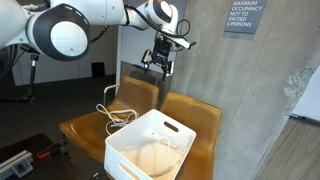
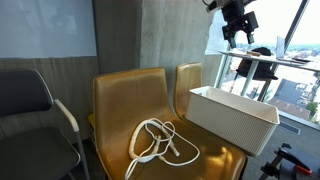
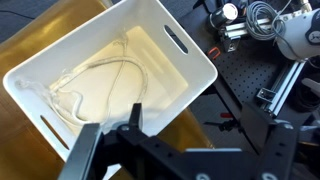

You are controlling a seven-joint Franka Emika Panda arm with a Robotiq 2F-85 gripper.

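Note:
High above the seats hangs my gripper (image 1: pixel 158 69), open, with nothing between its fingers. A white bin (image 1: pixel 124 163) stands below it and nearer the exterior camera. Inside the bin lies a loosely curled pale cord (image 3: pixel 122 64), spread over the floor in the wrist view. A second white cord (image 2: pixel 152 134) lies in loose loops on the brown chair seat, beside the bin. In the wrist view the dark fingers (image 3: pixel 88 148) cover part of the bin's near side and stand wide apart.
Brown chairs (image 2: pixel 128 96) line the grey wall. In the wrist view a black perforated surface (image 3: pixel 252 75) with cables and metal fittings lies right of the bin. A black chair (image 2: pixel 36 120) stands off to the left in exterior view 2.

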